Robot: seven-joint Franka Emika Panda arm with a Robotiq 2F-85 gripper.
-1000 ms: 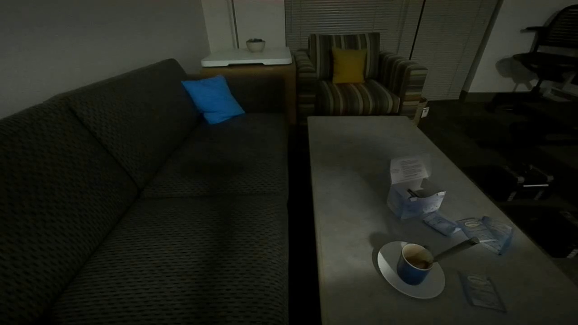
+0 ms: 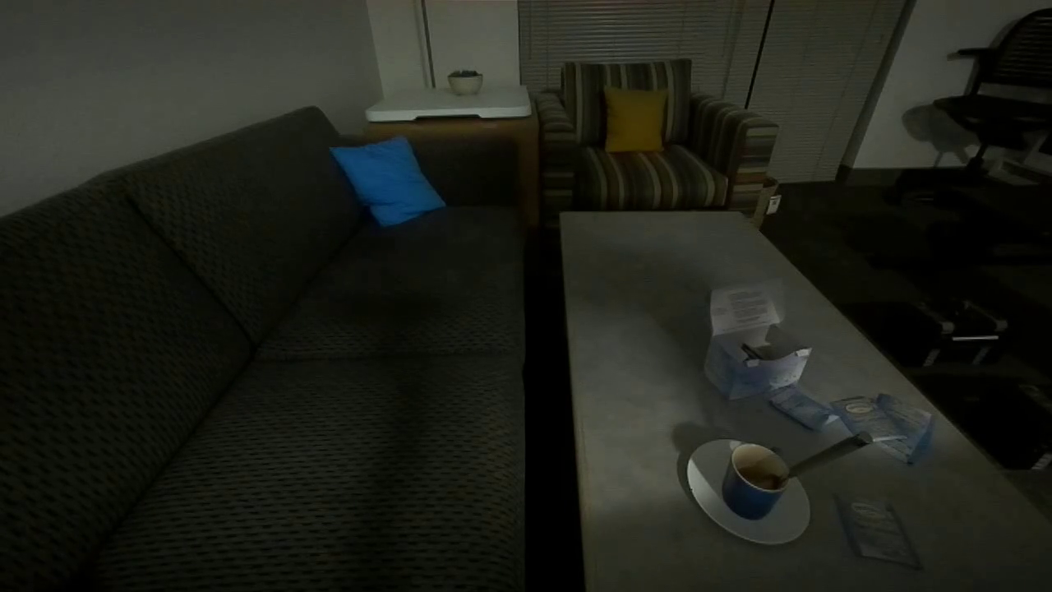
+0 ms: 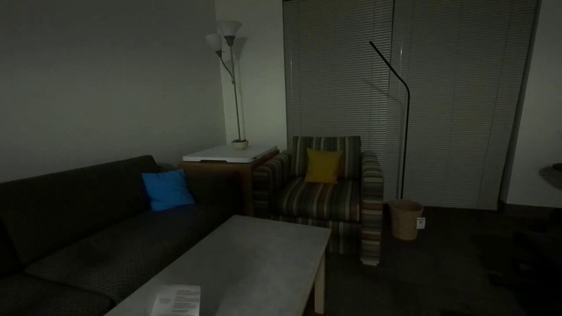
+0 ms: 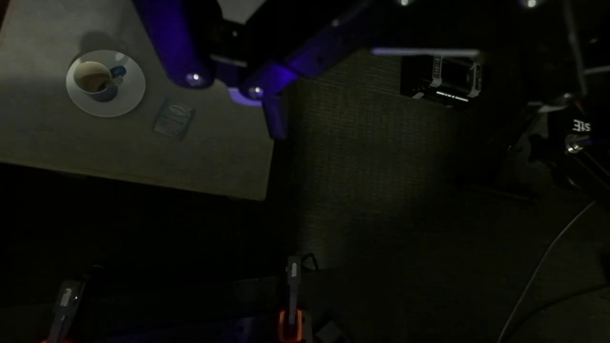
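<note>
A blue cup (image 2: 754, 483) with a pale inside and some brown contents stands on a white saucer (image 2: 710, 474) on the low table. From the cup a spoon (image 2: 833, 454) leans out to the right. An opened box (image 2: 754, 365) with its lid up sits farther back, and one sachet (image 2: 878, 531) lies right of the saucer. In the wrist view, purple-lit linkage parts (image 4: 280, 77) of my gripper cross the top, right of the cup (image 4: 94, 80) and saucer (image 4: 134, 88). Darkness and the frame edge hide how its fingers stand. Neither exterior view includes the gripper.
More sachets (image 2: 888, 419) lie right of the box. A grey sofa (image 2: 394, 424) runs along the table's left side; a striped armchair (image 2: 651, 178) stands beyond its far end. Two clamps, one of them this clamp (image 4: 292, 280), show low in the wrist view.
</note>
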